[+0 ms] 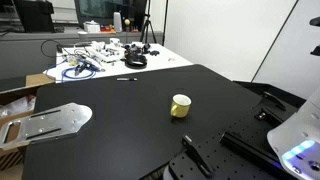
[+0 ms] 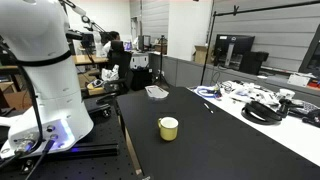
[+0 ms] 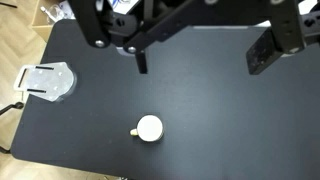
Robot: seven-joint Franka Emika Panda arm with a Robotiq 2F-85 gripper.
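A small yellow mug (image 1: pixel 180 107) stands upright on the black table. Its pale interior faces up towards me in the wrist view, where the mug (image 3: pixel 150 128) has its handle pointing left. My gripper is open, its dark fingers (image 3: pixel 262 53) wide apart at the top of that view. Only bare table appears between them, and the mug is apart from them, lower in the picture. The second exterior view shows the mug (image 2: pixel 168 129) near the robot base; no fingers are clearly visible in either exterior view.
A flat silver plate (image 1: pixel 50 122) with slots lies at one table edge. Cables and tools (image 1: pixel 82 68) clutter a white surface beyond the far edge. One small dark thin item (image 1: pixel 127 79) rests near that edge. Around the mug, the table (image 2: pixel 230 150) is clear.
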